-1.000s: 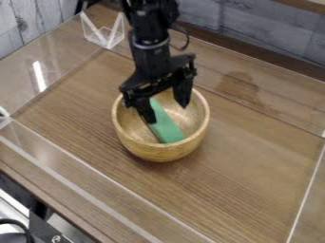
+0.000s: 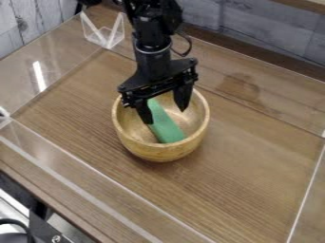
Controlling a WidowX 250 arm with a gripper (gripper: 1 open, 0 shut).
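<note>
A tan bowl [image 2: 193,142] sits at the centre of the wooden table [image 2: 248,185]. A green elongated object [image 2: 162,126] lies inside it, angled toward the front. My black gripper [image 2: 159,100] is over the back of the bowl, its two fingers reaching down on either side, near the green object's upper end. Whether the fingers touch or hold the object I cannot tell.
Free table surface surrounds the bowl on both sides and in front. A wall and table edge run along the back. Part of a black cable or object lies at the bottom left corner.
The gripper has shifted slightly since a second ago, its top now more upright over the bowl. The bowl and green object look nearly unchanged.
</note>
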